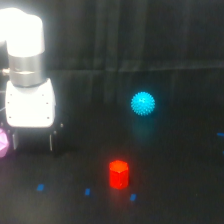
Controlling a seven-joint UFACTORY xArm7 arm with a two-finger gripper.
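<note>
My white arm reaches down at the left of the camera view, and below it hangs my gripper. Its two thin fingers stand wide apart, with nothing visible between them; the dark surroundings make them hard to make out. A red block with a six-sided outline stands on the dark surface, right of the gripper and nearer the camera. A spiky cyan ball is farther back to the right. Close to the gripper's left side, a pink object is cut off by the picture's edge.
Small blue marks lie in a row on the dark surface, including one blue mark at the left and another blue mark near the red block. Much of the right side looks clear.
</note>
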